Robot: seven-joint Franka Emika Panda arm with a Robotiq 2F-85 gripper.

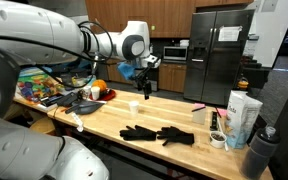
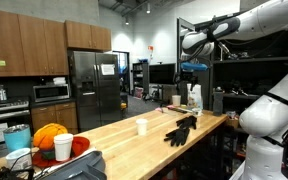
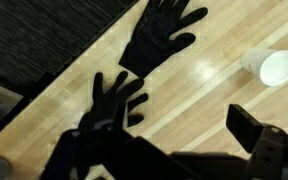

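Two black gloves lie apart on the wooden table: one glove near the left of the wrist view, the other glove at its top middle. In exterior view 1 they appear as a left glove and a right glove. A white cup stands on the table at the right of the wrist view. High over the table, my gripper is open, its fingers wide apart with only bare tabletop between them. Nothing touches the gripper.
A red tray holding a white container and an orange item sits at the table's far end. A grey bottle, a bagged item and a bowl line the right end. Mid-table is mostly clear.
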